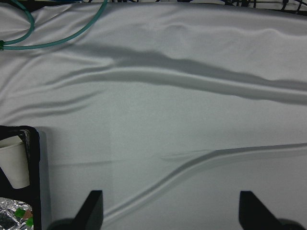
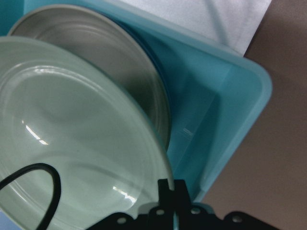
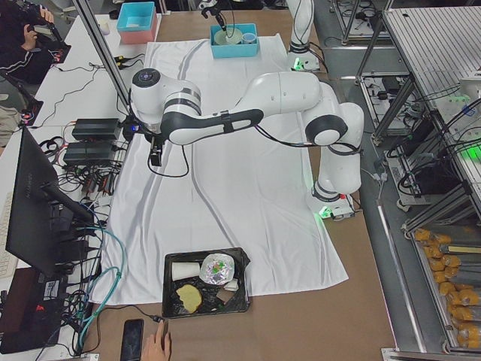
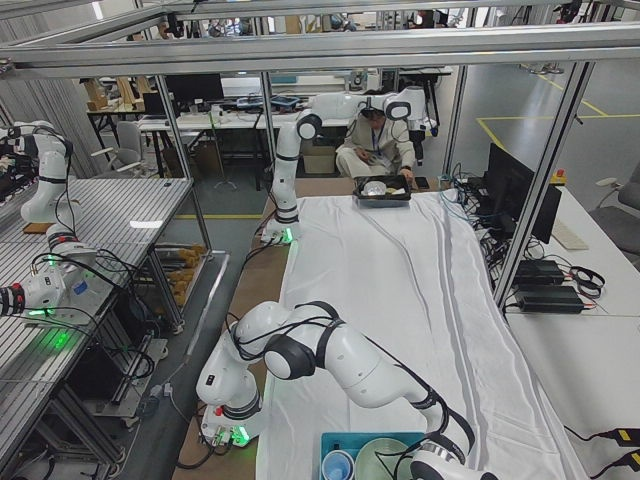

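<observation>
My left gripper hangs open over the white cloth, nothing between its fingers; a black tray [image 3: 206, 307] with a white cup [image 1: 14, 165], foil bowl [image 3: 217, 268] and yellow item [image 3: 190, 298] sits on the table below it in the camera left view. At the far end, my right gripper is shut on the rim of a pale green plate [image 2: 76, 134], tilted over a blue bin [image 2: 225, 96]. A grey plate [image 2: 120, 62] lies in the bin underneath, with a light blue cup [image 4: 338, 466] beside it.
The middle of the white cloth [image 3: 233, 195] is clear. A monitor, power boxes and cables line one side. A phone [image 3: 132, 338] and a person's hand lie at the near edge by the black tray.
</observation>
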